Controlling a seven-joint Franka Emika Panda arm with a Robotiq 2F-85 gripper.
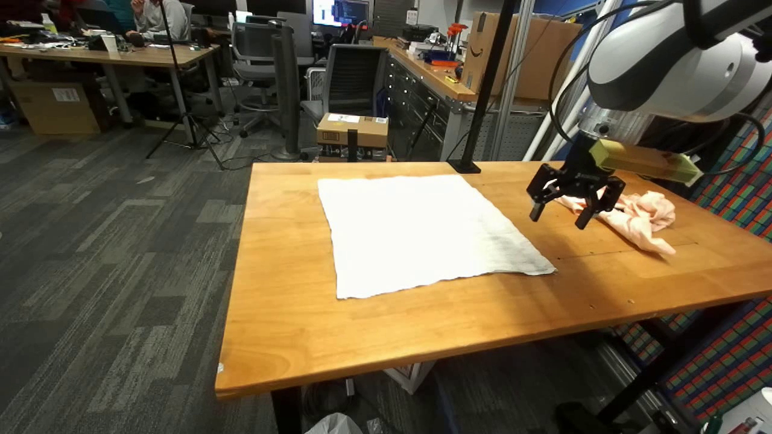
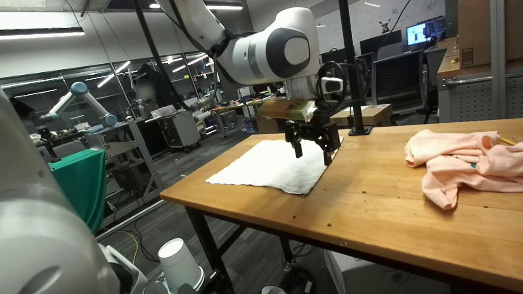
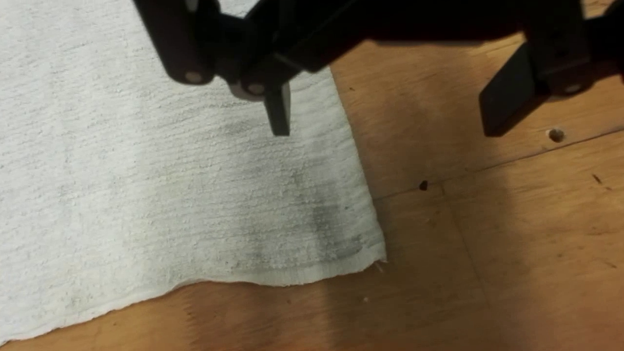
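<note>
A white cloth (image 1: 427,235) lies spread flat on the wooden table, one corner reaching toward the front right. That greyish corner of the cloth (image 3: 304,228) shows in the wrist view, its edges slightly wavy. My gripper (image 1: 558,220) hangs open above the table, close to the cloth's right side. In the wrist view the gripper has one finger over the cloth and the other over bare wood, with nothing between them. From the second exterior view, the gripper (image 2: 312,161) appears above the cloth (image 2: 279,164) near its right edge, not touching it.
A crumpled peach cloth (image 1: 640,217) lies at the table's right side. A black pole base (image 1: 464,167) stands at the back edge. Bare wood surrounds the white cloth, with the table's front edge (image 1: 405,354) beyond it.
</note>
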